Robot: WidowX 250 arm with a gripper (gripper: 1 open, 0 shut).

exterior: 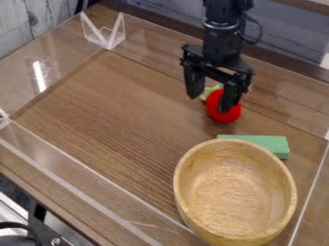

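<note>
The black gripper (214,85) hangs open over a red strawberry-like object (222,110) with a green top, its fingers reaching down around the upper part of it. Whether the fingers touch it cannot be told.
A large tan bowl (236,228) fills the lower right. A green block (256,145) lies just behind it. A clear plastic corner piece stands at the back left. The left and middle of the wooden table (103,135) are clear.
</note>
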